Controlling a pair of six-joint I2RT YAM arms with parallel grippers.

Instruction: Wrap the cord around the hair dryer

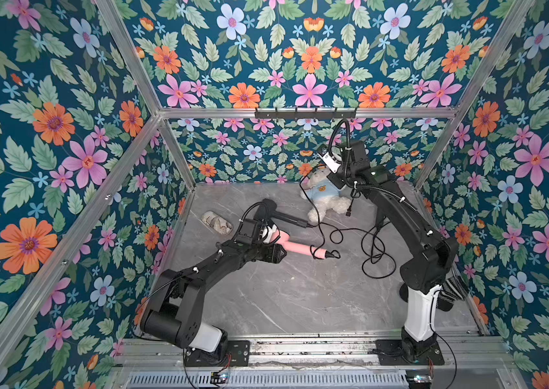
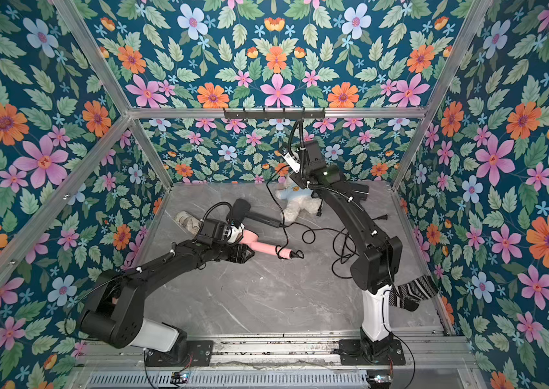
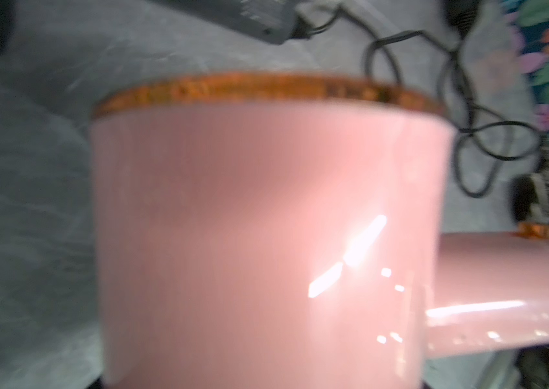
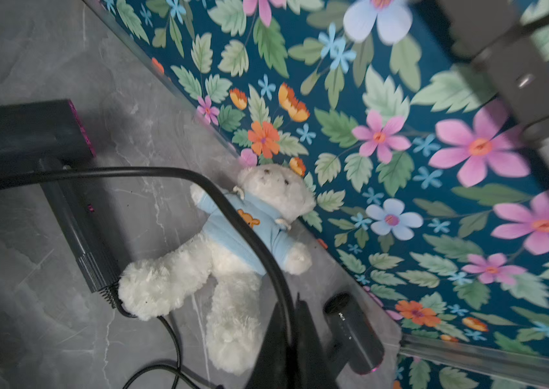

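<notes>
The pink hair dryer (image 3: pixel 261 246) fills the left wrist view with its barrel; its pink handle (image 1: pixel 303 249) points right in the top left view. My left gripper (image 1: pixel 277 242) is around the barrel, fingertips barely showing on either side at the bottom edge. My right gripper is raised near the back wall, shut on the black cord (image 4: pixel 242 223). From there the cord runs down to the handle's end, and a slack loop (image 1: pixel 378 262) lies on the table to the right.
A black hair dryer (image 2: pixel 240 210) lies behind the pink one, beside a white teddy bear (image 4: pixel 239 259). Another black dryer (image 4: pixel 355 334) is at the back right. A beige item (image 1: pixel 216 222) lies left, a striped sock (image 2: pixel 414 291) right. The front table is clear.
</notes>
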